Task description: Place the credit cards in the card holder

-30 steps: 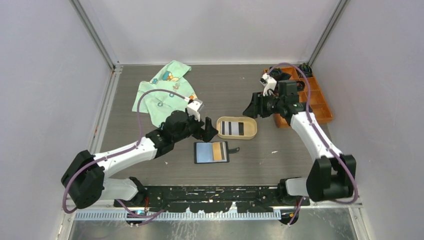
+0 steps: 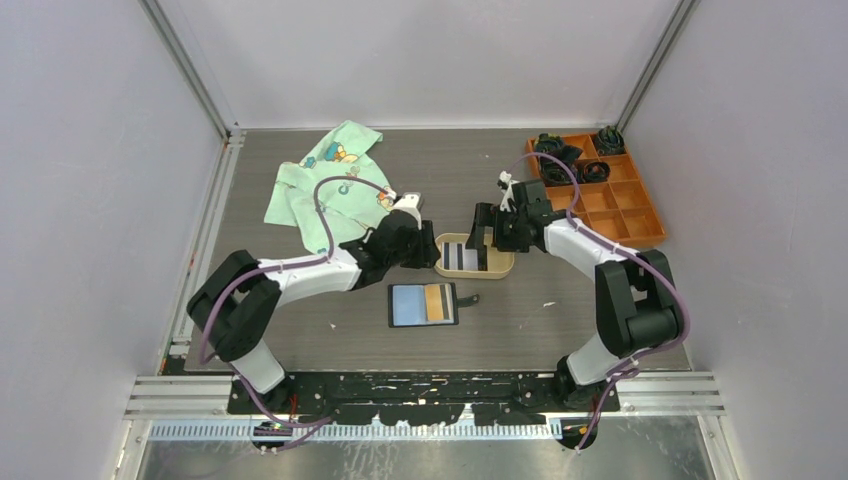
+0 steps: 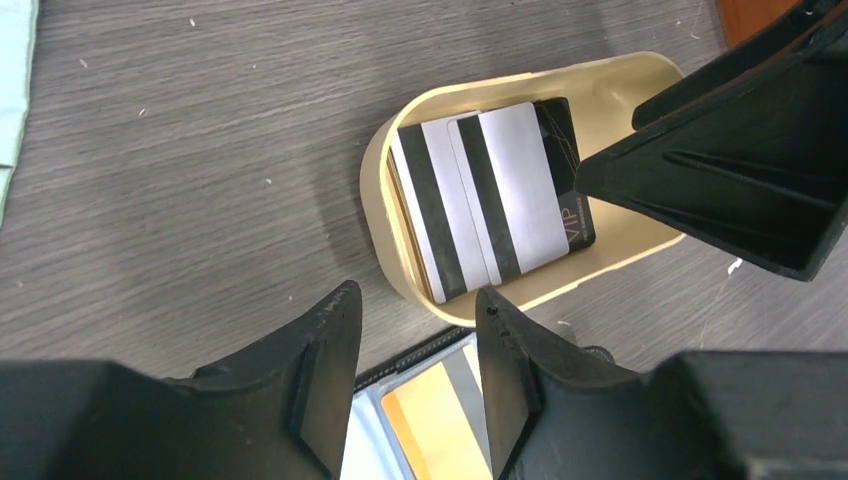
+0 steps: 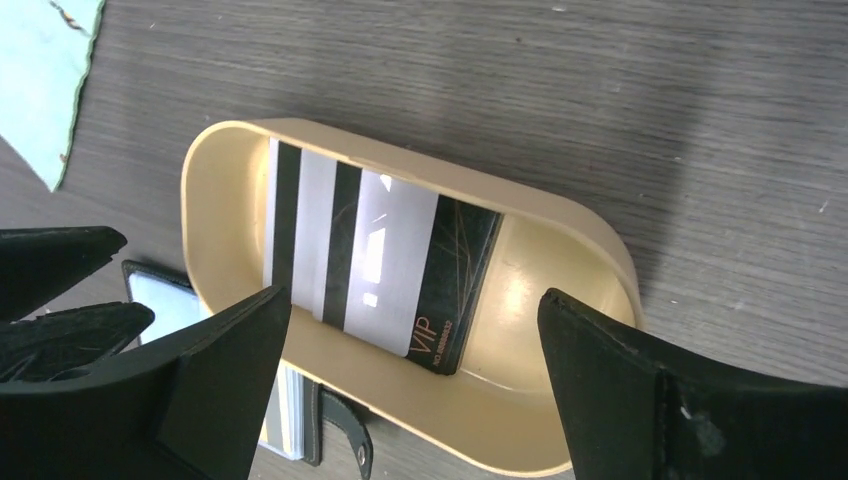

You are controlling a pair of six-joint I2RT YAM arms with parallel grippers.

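Note:
A beige oval tray (image 4: 510, 300) holds several striped cards (image 4: 385, 260), including a dark VIP card (image 3: 560, 170). Below it lies the card holder (image 2: 408, 305), with blue and tan panels. My left gripper hangs by the tray's left end, its fingers parted with nothing between them. My right gripper (image 2: 483, 222) is open over the tray's right part, nothing held; in the left wrist view its dark fingers hang above the tray's edge.
A green patterned cloth (image 2: 315, 190) lies at back left. An orange compartment box (image 2: 625, 205) with coiled black items stands at back right. The table's front is otherwise mostly clear.
My right gripper has moved left and over the tray. My left gripper has shifted right and slightly back, nearer the tray's left end. The cards and holder stay put.

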